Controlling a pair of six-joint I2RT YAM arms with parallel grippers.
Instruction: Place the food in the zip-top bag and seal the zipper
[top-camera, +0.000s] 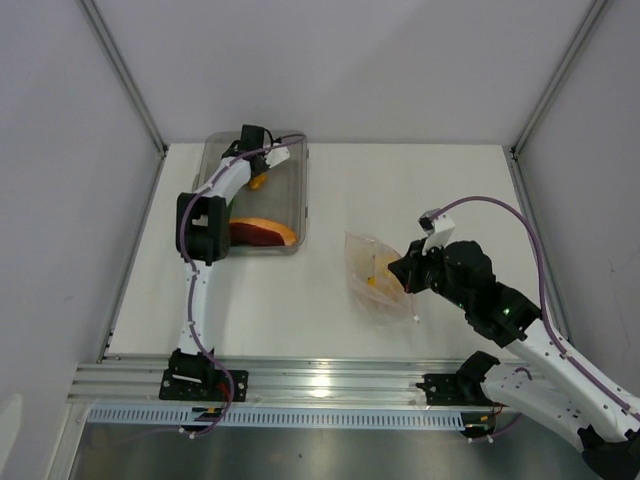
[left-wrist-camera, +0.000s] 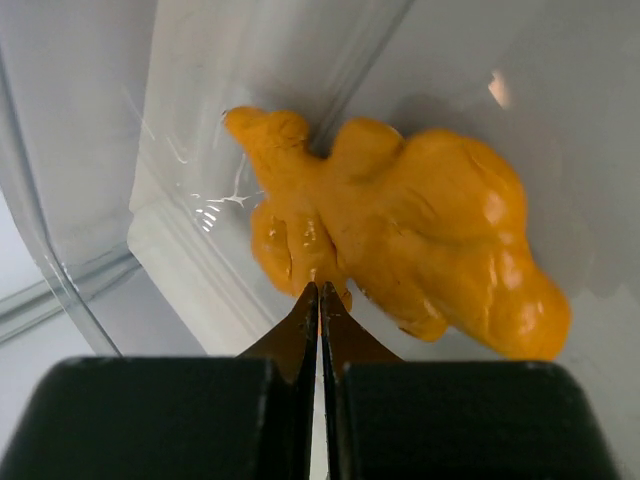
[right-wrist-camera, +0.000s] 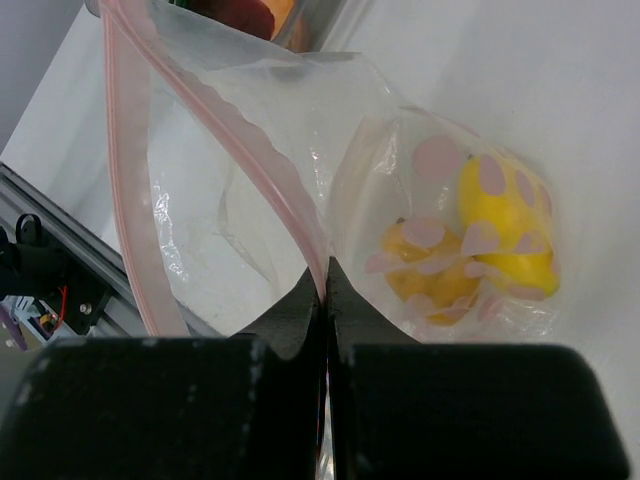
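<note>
An orange, chicken-like food piece (left-wrist-camera: 420, 220) lies in the clear bin (top-camera: 305, 205), close to one wall. My left gripper is shut with nothing between its fingers; in the left wrist view its tips overlap the lower edge of the piece, and I cannot tell if they touch. The zip top bag (right-wrist-camera: 350, 110) hangs with its mouth spread, and my right gripper is shut on its pink rim. Inside the bag, under a spotted film, are a yellow food piece (right-wrist-camera: 505, 205) and an orange-yellow one (right-wrist-camera: 430, 262).
A hot-dog-like food (top-camera: 262, 232) sits at the near end of the bin. The white table (top-camera: 300, 310) is bare between bin and bag. A metal rail (top-camera: 320, 378) runs along the front edge.
</note>
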